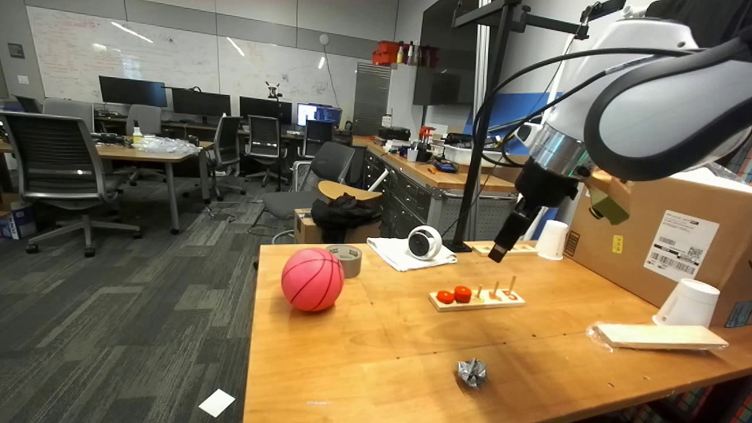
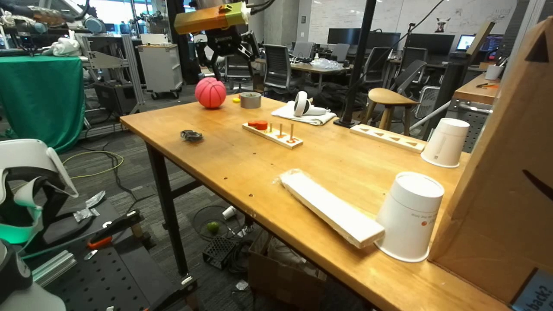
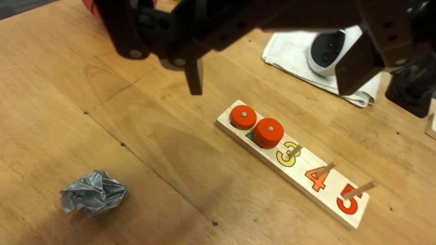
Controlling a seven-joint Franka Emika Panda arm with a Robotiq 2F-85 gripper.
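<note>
My gripper is open, its two fingers spread wide with only air between them. In exterior view 1 the gripper hangs above the table, over the far side of the peg board. That pale wooden board shows the numerals 3, 4 and 5 beside bare pegs. Red discs sit on its first two pegs, the second stack taller. A crumpled silver ball lies on the table, apart from the board. A pink ball rests near the table's left edge, beside a roll of grey tape.
A white VR controller lies on a folded white cloth by the black post. Two upturned white cups, a wrapped wooden plank and a large cardboard box crowd one end. The table's middle holds the peg board.
</note>
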